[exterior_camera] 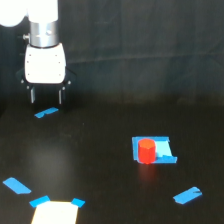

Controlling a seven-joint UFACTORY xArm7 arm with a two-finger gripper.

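My gripper hangs at the upper left under the white arm, its two dark fingers apart, open, with nothing visible between them. On the right of the table a red cylinder stands on a light patch outlined with blue tape.
A pale yellow-white square with blue tape at its corners lies at the front left. Blue tape strips lie at the left, below the gripper and at the front right. The middle of the dark table is clear.
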